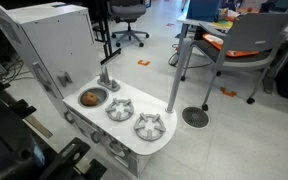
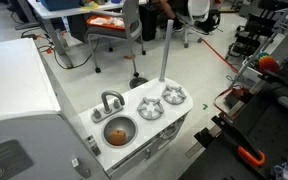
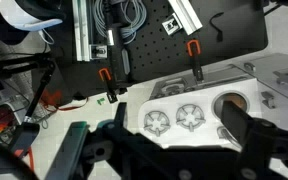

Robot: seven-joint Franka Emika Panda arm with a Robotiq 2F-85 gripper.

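Observation:
A white toy kitchen counter [image 1: 134, 130] has a round metal sink [image 1: 93, 97] with a faucet [image 1: 106, 78] beside it. Inside the sink rests a small orange-brown item [image 2: 118, 136], too small to identify. Two grey stove burners [image 3: 156, 122] are set in the counter's other half. In the wrist view my gripper is above the counter with its dark fingers spread wide and nothing visible between them. The black table [image 1: 26, 150] fills the lower left of exterior view 1.
A tall white cabinet [image 1: 56, 48] adjoins the counter on the sink side. A thin upright post [image 2: 166, 50] rises behind the burners. The black table [image 3: 149, 45] carries orange clamps and a coiled cable. Open floor surrounds the counter's far side, with a grey chair [image 1: 242, 45] beyond.

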